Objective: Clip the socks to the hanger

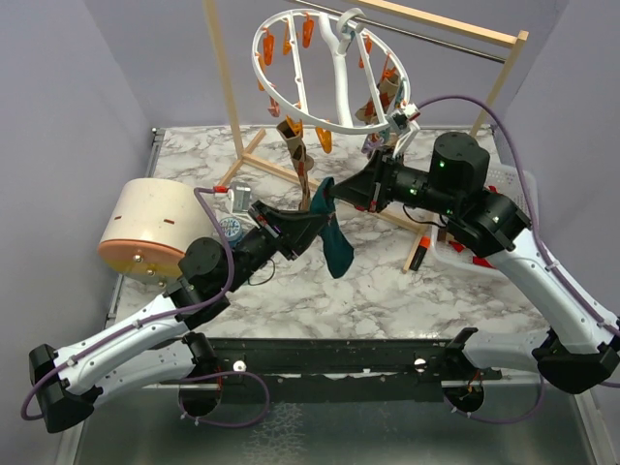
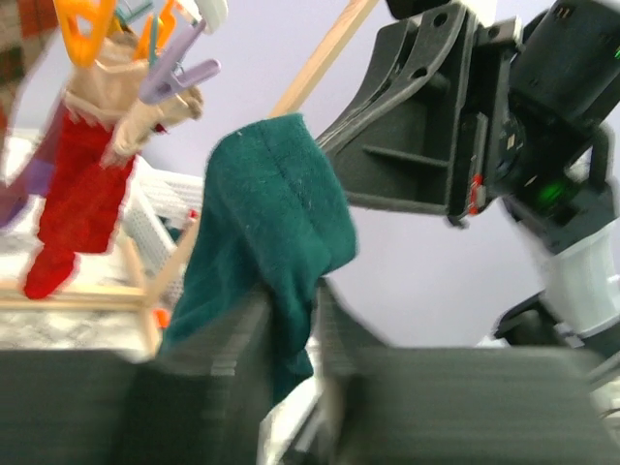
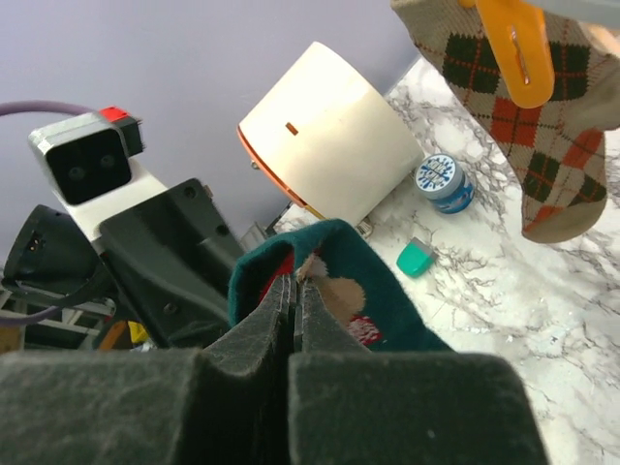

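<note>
A teal sock (image 1: pixel 335 240) (image 2: pixel 257 223) hangs between my two grippers below the round hanger (image 1: pixel 379 116) with orange clips. My right gripper (image 1: pixel 337 194) is shut on the sock's upper edge, which shows red and tan inside in the right wrist view. My left gripper (image 1: pixel 320 219) is at the same sock from the left; its fingers are blurred in the left wrist view, so their hold is unclear. A plaid sock (image 3: pixel 548 136) and a red sock (image 2: pixel 82 194) hang from clips.
A cream cylindrical container (image 1: pixel 150 218) and a blue-lidded jar (image 3: pixel 441 184) stand at the left. A white basket (image 1: pixel 523 189) sits at the right behind my right arm. The wooden stand surrounds the hanger, and the front table is clear.
</note>
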